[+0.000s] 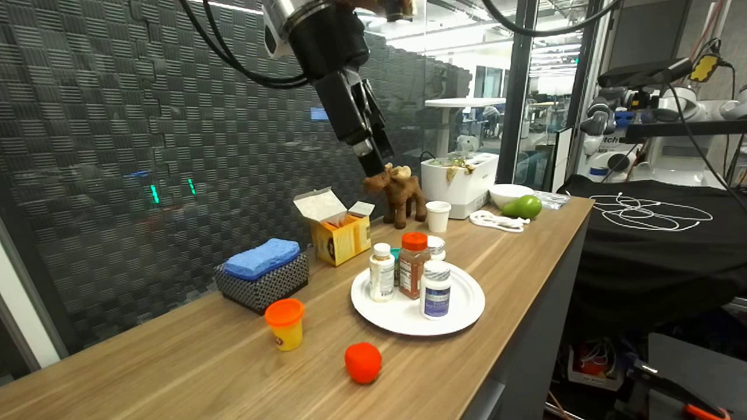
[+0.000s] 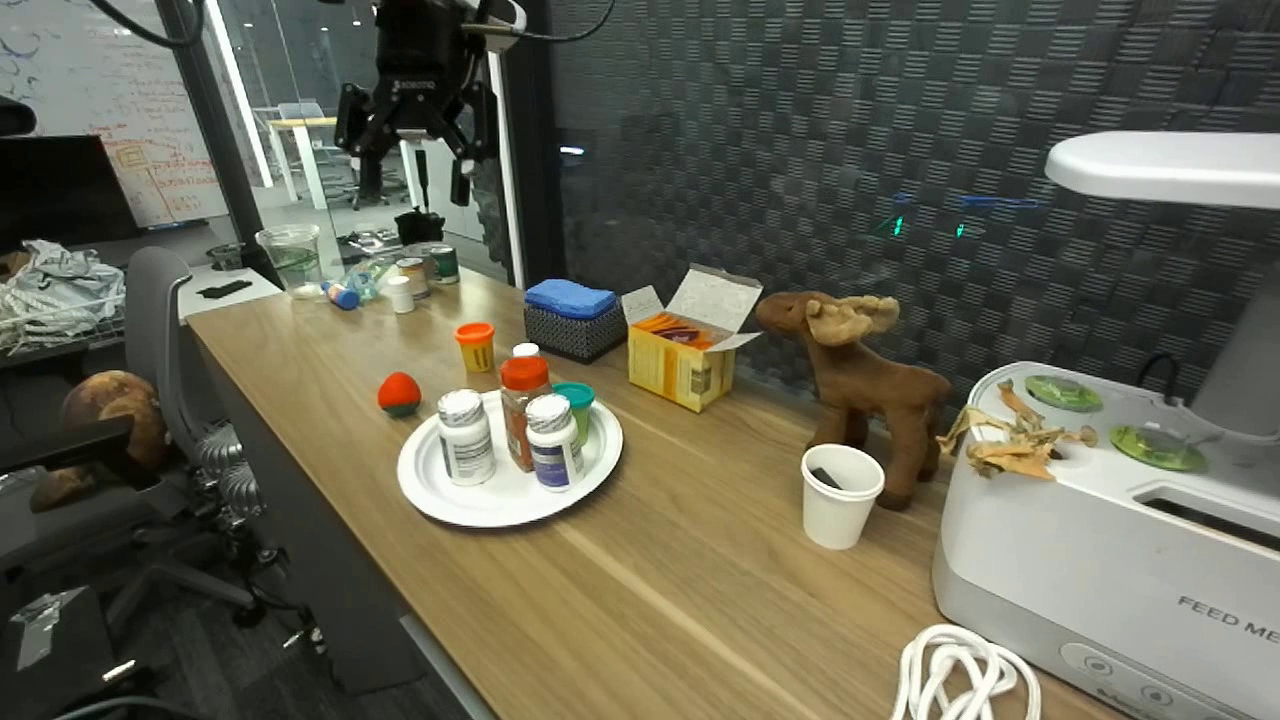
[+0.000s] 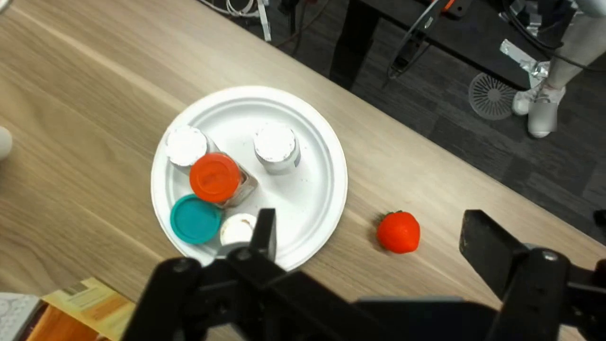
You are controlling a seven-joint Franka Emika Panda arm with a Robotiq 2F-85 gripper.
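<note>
My gripper [image 2: 416, 192] hangs open high above the counter, nothing between its fingers. In the wrist view its fingers [image 3: 265, 233] spread wide, one overlapping the plate's edge from above. A white plate [image 1: 392, 321] carries several containers: a red-capped spice jar [image 1: 414, 269], a white bottle with a purple label [image 1: 435, 297], a slim white bottle [image 1: 381, 276], a teal-lidded tub [image 3: 196, 219] and another white-capped bottle [image 2: 465, 446]. The red tomato-like object [image 3: 398, 232] sits on bare wood beside the plate. A yellow tub with an orange lid [image 1: 285, 329] stands near it.
Along the wall are a woven box with a blue cloth [image 1: 262, 259], an open yellow carton [image 2: 680, 366], a plush moose [image 2: 858, 372] and a paper cup [image 2: 840, 504]. A white planter [image 2: 1080, 528] fills one end. Bare counter lies in front of the plate.
</note>
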